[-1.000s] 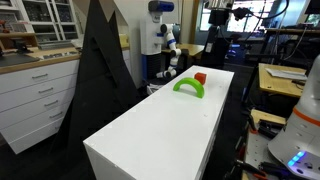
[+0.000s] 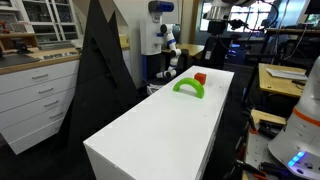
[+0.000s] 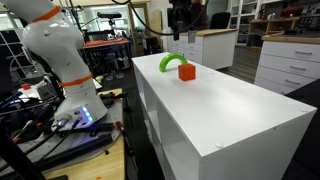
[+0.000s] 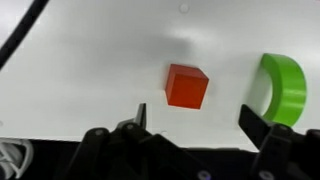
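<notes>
A red block [image 4: 187,87] rests on the white table [image 2: 160,133], ahead of my gripper in the wrist view. The gripper is open, its two dark fingers wide apart and nothing held between them. To the right in that view lies a green arch [image 4: 286,90], separate from the block. From the second exterior view, the red block [image 3: 187,72] sits nearer that camera than the green arch [image 3: 171,61], which stands upright. The arm holds the gripper well above the tabletop, clear of both pieces.
Much of the white tabletop [image 3: 235,108] is bare. A table edge runs close to the block in the wrist view. A dark cable [image 4: 22,33] crosses that view's upper left corner. Drawer cabinets [image 2: 35,95] stand away from the table.
The arm and gripper at the top right have shifted only slightly. The red block and green arch stay where they were.
</notes>
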